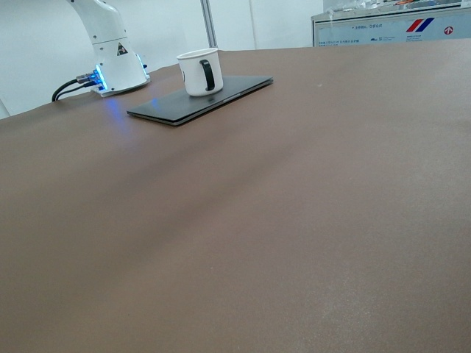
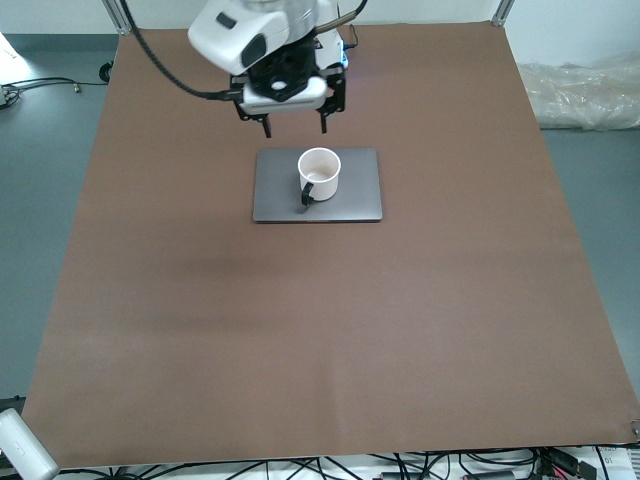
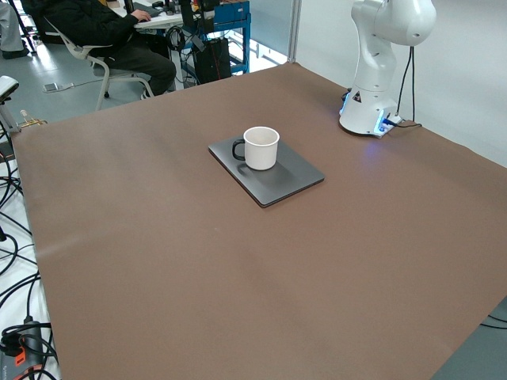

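Note:
A white mug (image 2: 319, 172) with a dark handle stands upright on a thin grey slab (image 2: 355, 195), like a closed laptop, on the brown table. The top view (image 1: 200, 73) and right view (image 3: 261, 149) show it there too. In the left view my gripper (image 2: 295, 124) hangs above and behind the mug, clear of it, its two black fingers apart with nothing seen between them. The gripper is out of frame in the other two views.
The brown tabletop (image 2: 330, 320) is otherwise clear. Cables lie along the near edge in the left view. A seated person (image 3: 119, 39) is beyond the table in the right view.

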